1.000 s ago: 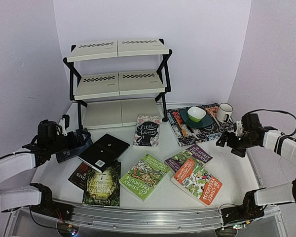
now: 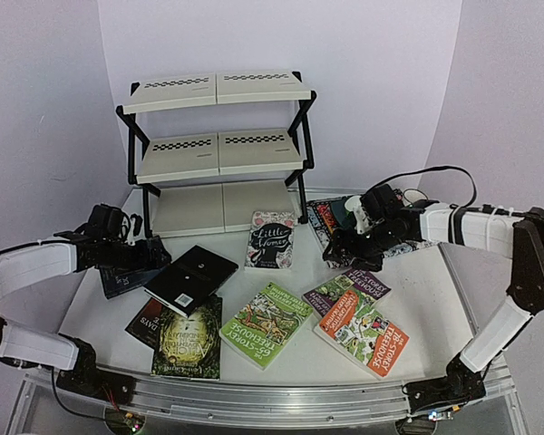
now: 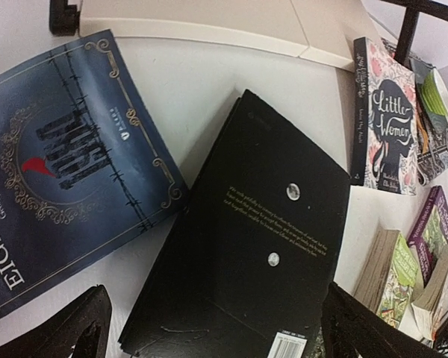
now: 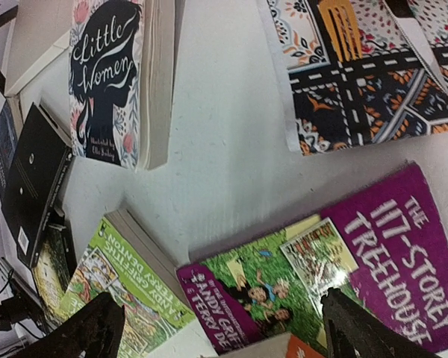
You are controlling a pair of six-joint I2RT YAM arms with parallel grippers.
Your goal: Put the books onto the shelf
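Observation:
Books lie scattered flat: Little Women (image 2: 269, 239), a black book (image 2: 191, 275), a blue book (image 3: 67, 164) left of it, dark books (image 2: 187, 340) at front left, a green Treehouse book (image 2: 265, 323), a purple 117-Storey book (image 4: 386, 264) and an orange 78-Storey book (image 2: 361, 333) overlapping it. My left gripper (image 2: 145, 251) is open above the blue and black books, holding nothing. My right gripper (image 2: 349, 251) hangs open above the gap between Little Women, the purple book and the patterned mat, also empty.
A three-tier shelf (image 2: 222, 154) stands at the back, its tiers bare. A patterned mat (image 4: 358, 112) at back right carries a plate, bowl, mug and cutlery, partly hidden by the right arm in the top view. Bare table shows at front right.
My right gripper has moved left and upward over the table, now covering part of the mat. My left gripper has moved slightly to the right.

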